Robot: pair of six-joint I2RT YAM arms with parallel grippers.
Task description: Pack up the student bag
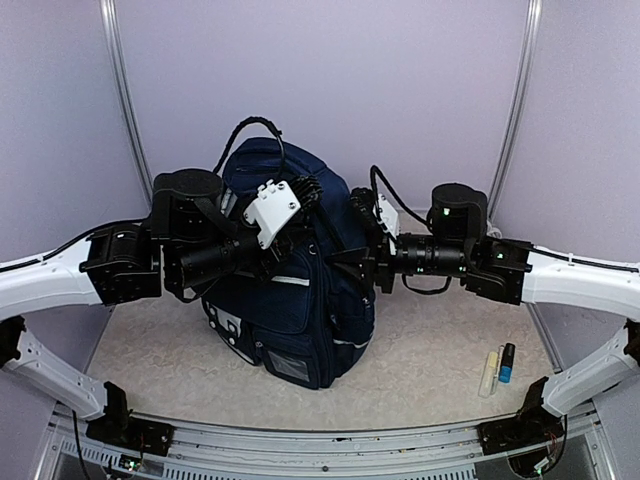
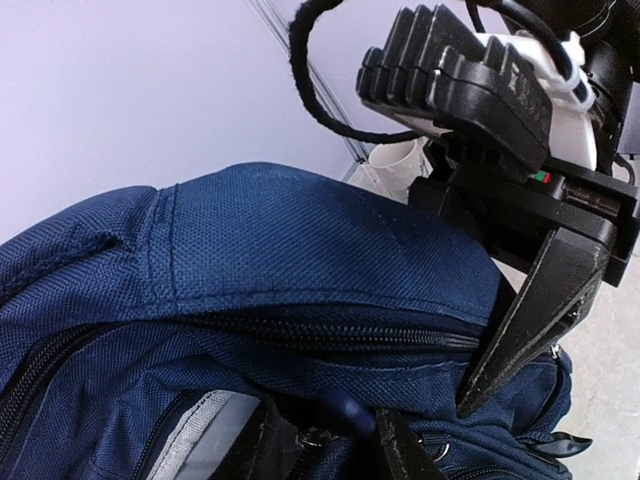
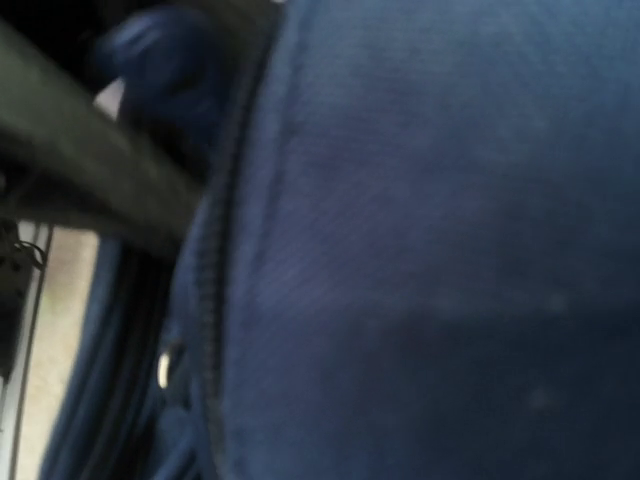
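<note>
The navy backpack (image 1: pixel 310 335) stands upright at the middle of the table, its front pockets toward the near edge. In the left wrist view its upper zipper (image 2: pixel 340 335) runs across under the top panel. My left gripper is open low in that view, close to the bag's front; its tips are partly cut off by the frame. At the bag's right side my right gripper (image 1: pixel 352 228) has its fingers apart, one finger (image 2: pixel 535 325) in front of the zipper edge. Blurred blue fabric (image 3: pixel 430 240) fills most of the right wrist view.
A pale yellow marker (image 1: pixel 489 373) and a black-and-blue one (image 1: pixel 507 364) lie on the table at right. A whitish cup-like object (image 2: pixel 395 165) shows behind the bag. The table's front strip is clear.
</note>
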